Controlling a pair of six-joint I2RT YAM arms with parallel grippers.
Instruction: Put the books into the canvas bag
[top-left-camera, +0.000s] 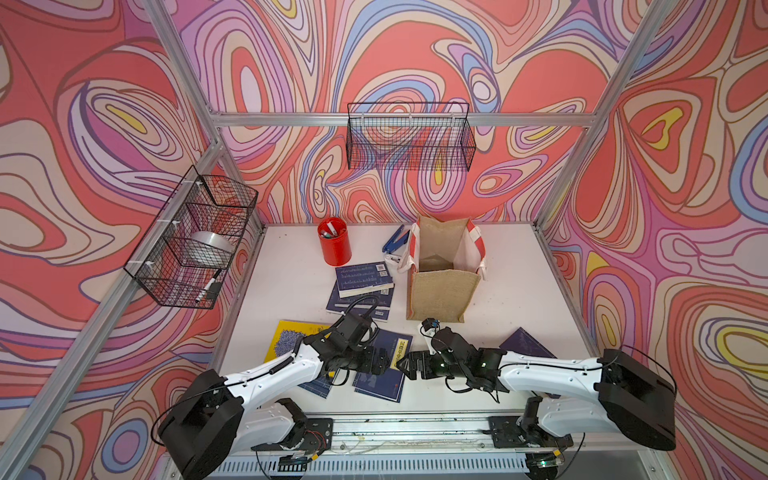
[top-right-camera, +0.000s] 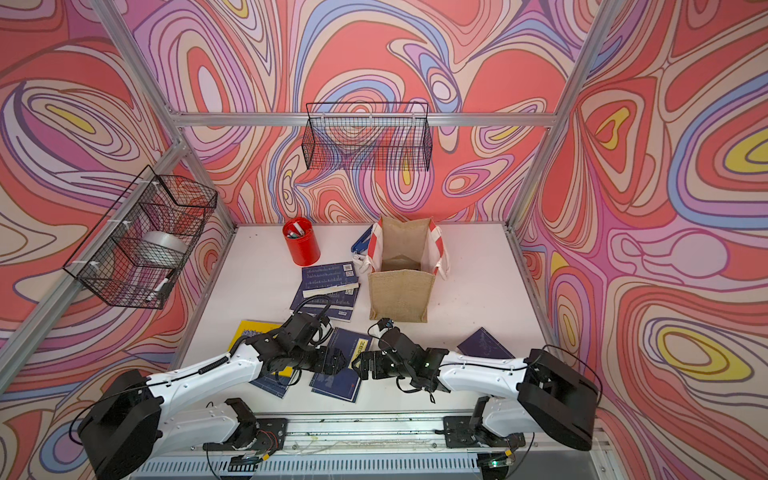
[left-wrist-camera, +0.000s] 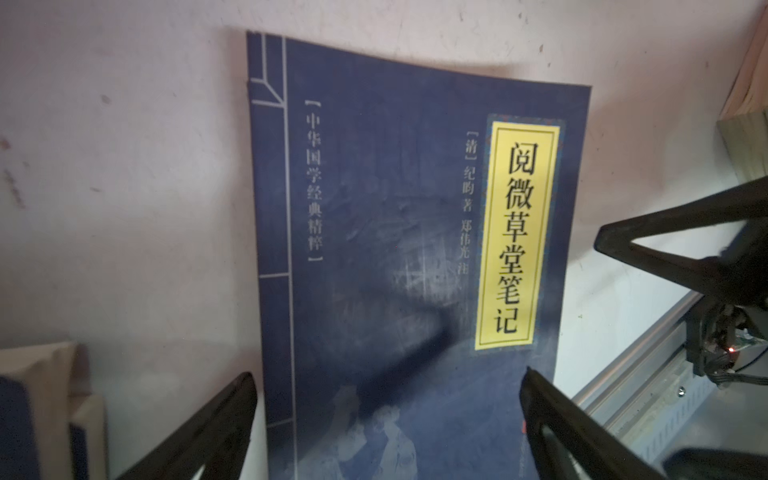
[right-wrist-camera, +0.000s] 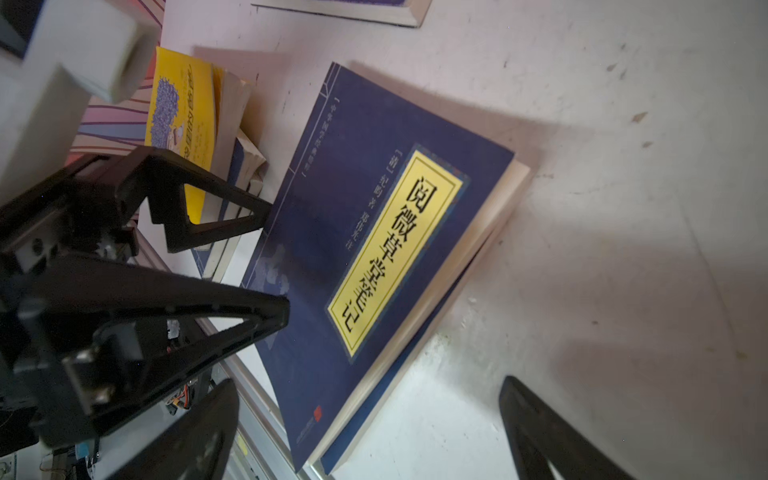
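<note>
A navy book with a yellow title label lies flat between my two grippers, with a second blue book edge showing beneath it. My left gripper is open above this book, its fingers spread to either side of the cover. Over the bare table to the book's right hovers my right gripper, also open and empty. The canvas bag stands upright behind them, its mouth open. Two blue books lie stacked left of the bag. A yellow book sits at the left, partly behind the left arm.
Another dark book lies at the right, partly covered by the right arm. A red bucket and a blue item stand at the back. Table right of the bag is free.
</note>
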